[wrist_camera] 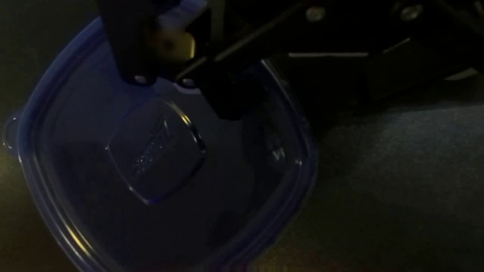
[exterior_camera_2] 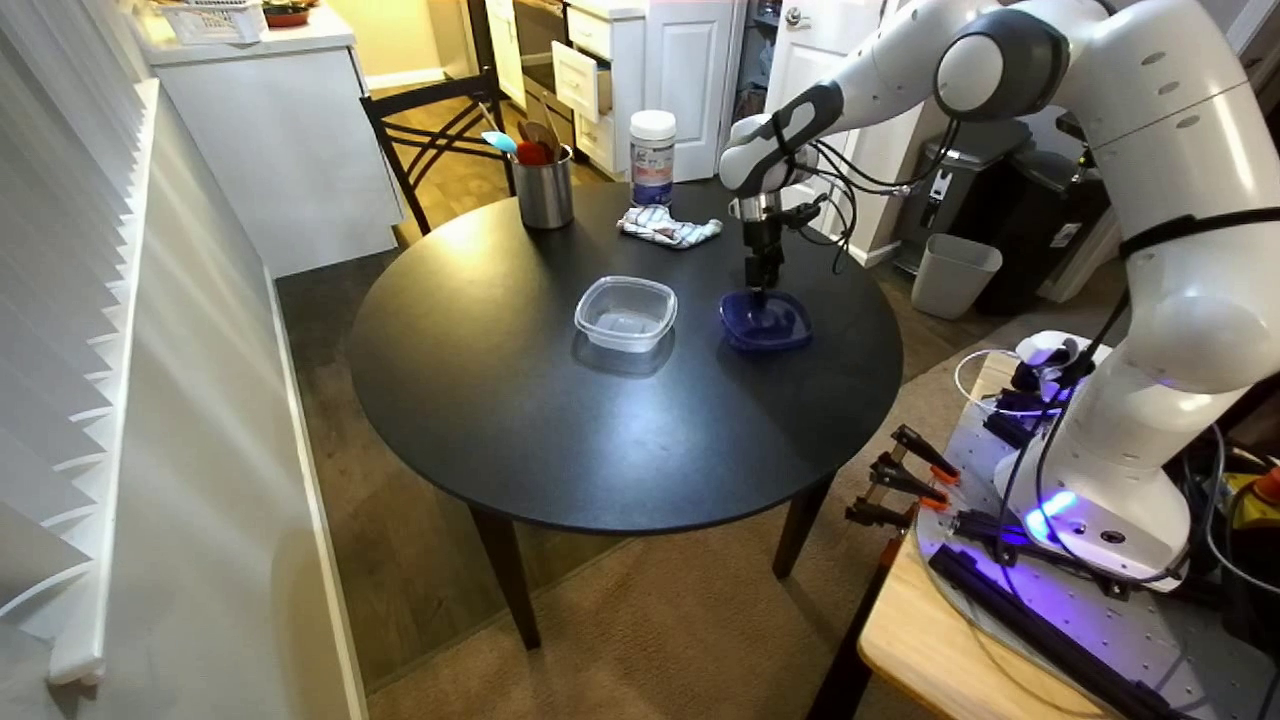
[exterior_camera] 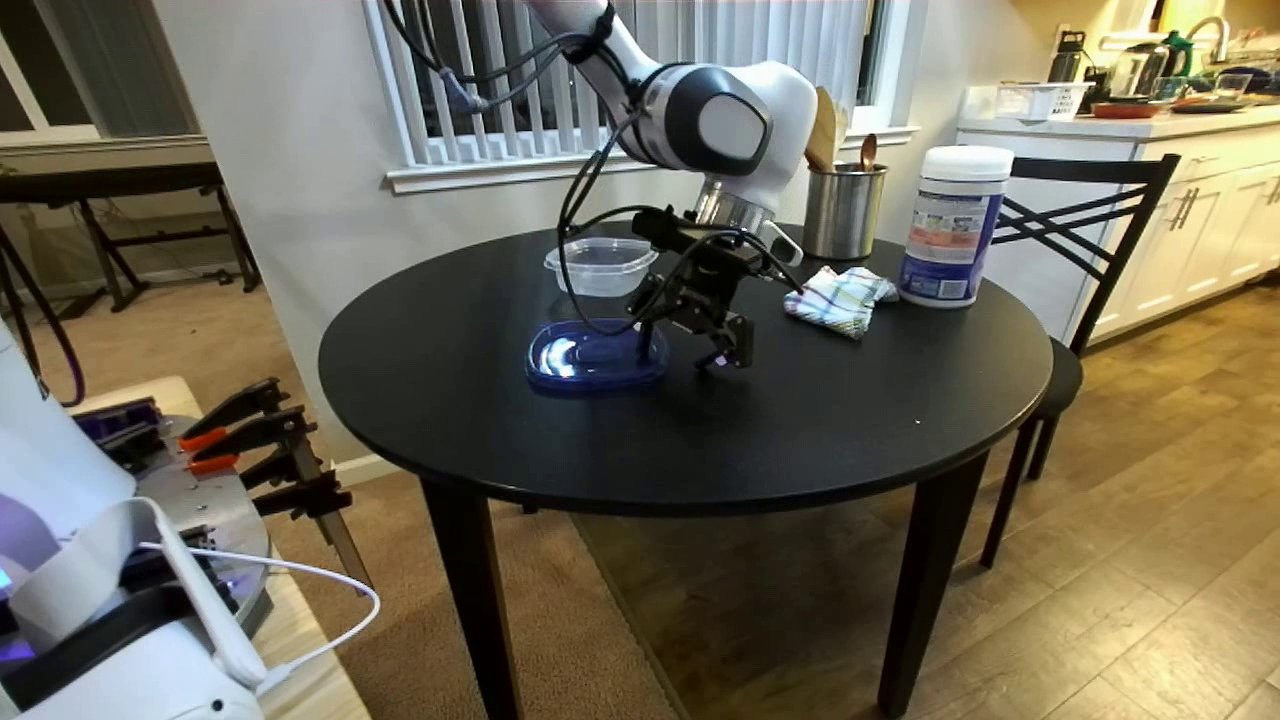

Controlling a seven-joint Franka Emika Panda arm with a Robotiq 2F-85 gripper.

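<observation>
A translucent blue lid (exterior_camera: 585,362) lies on the black round table, its raised centre and rim filling much of the wrist view. My open gripper (exterior_camera: 685,349) is low at the lid's right edge in exterior view 1, one finger over the lid and the other just outside it. Nothing shows held between the fingers. In the wrist view, the dark fingers overlap the upper part of the lid (wrist_camera: 86,154); whether they touch its rim is too dark to tell. A clear open plastic container (exterior_camera_2: 625,313) stands upright, apart from the lid.
A checkered cloth (exterior_camera: 842,300), a white-capped canister (exterior_camera: 956,228) and a metal utensil holder (exterior_camera_2: 546,192) stand or lie toward one side of the table. The table's front part (exterior_camera: 768,438) is bare. A black chair (exterior_camera: 1062,276) is close to the table's edge.
</observation>
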